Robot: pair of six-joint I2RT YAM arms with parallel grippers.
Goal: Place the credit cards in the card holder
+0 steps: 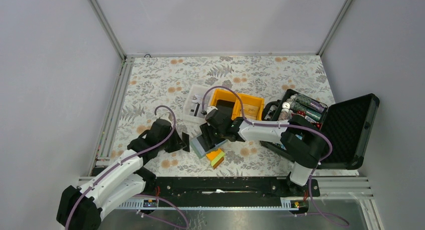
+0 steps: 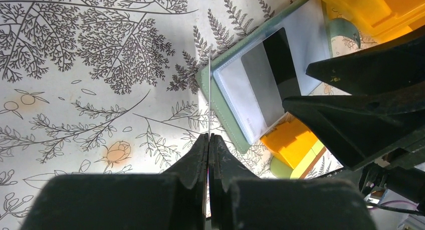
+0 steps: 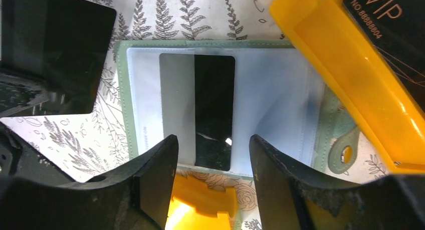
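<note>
My left gripper is shut on a thin card, seen edge-on in the left wrist view and as a dark rectangle (image 3: 70, 54) in the right wrist view. The card holder (image 3: 275, 94), a pale sleeve with green border, lies flat with a black-and-grey card or panel (image 3: 213, 109) in it. My right gripper is over the holder, fingers apart with nothing seen between them. A black card marked VIP (image 3: 386, 34) sits in the yellow box (image 3: 321, 39) at upper right.
A white tray (image 1: 193, 102) stands behind the holder. An open black case (image 1: 349, 132) full of items is at the right. A small yellow-orange object (image 1: 214, 156) lies at the holder's front. The table's back is clear.
</note>
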